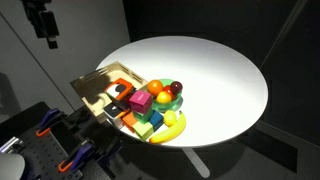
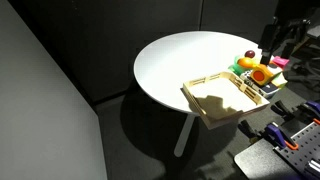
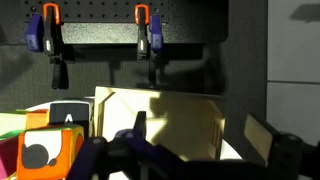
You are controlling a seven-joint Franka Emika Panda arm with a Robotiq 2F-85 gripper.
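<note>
My gripper stands open, with nothing between its fingers. In exterior view 1 it hangs high at the upper left, well away from the table. A shallow light wooden tray (image 2: 222, 97) lies at the table's edge; its floor looks bare. Beneath the gripper in the wrist view, part of the tray (image 3: 165, 104) shows while the fingers hide the rest. Beside the tray is an orange, black and white block (image 3: 42, 152). Crowded close by are a pink cube (image 1: 140, 101), a green block (image 1: 143, 131), a blue block (image 1: 156, 118) and a yellow banana (image 1: 169, 131).
Round toy fruit, including an orange (image 1: 155, 86) and a dark red one (image 1: 176, 86), sits in a green dish. Most of the white oval table (image 1: 210, 60) is clear. Clamps (image 3: 155, 32) stand along the dark perforated base plate (image 3: 100, 12) near the tray.
</note>
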